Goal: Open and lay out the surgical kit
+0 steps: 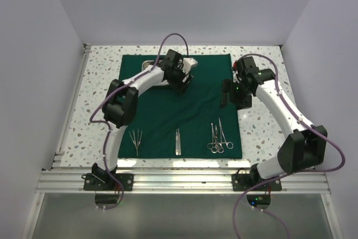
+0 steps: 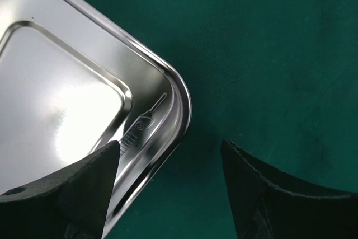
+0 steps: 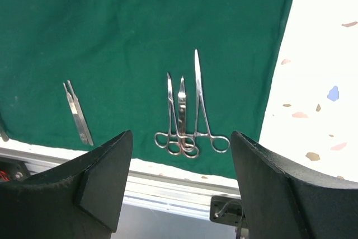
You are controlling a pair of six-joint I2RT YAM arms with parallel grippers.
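Observation:
A shiny metal tray (image 2: 89,43) lies at the back left of the green cloth, largely covered by the left arm from above. Inside its corner, along the wall, is a slim silver instrument (image 2: 140,127), partly hidden by the finger. My left gripper hovers over that corner, open, with the tray's rim in view between its fingers and no visible grip. At the cloth's right side, my right gripper is open and empty above the laid-out ring-handled instruments (image 3: 204,110). Slender scalpel handles (image 1: 178,141) lie at the front middle.
Several thin pointed tools (image 1: 136,141) lie at the front left of the green cloth (image 1: 168,118). Bare cloth fills the centre. Speckled table (image 1: 86,104) shows around it, with a metal rail (image 1: 184,176) along the front.

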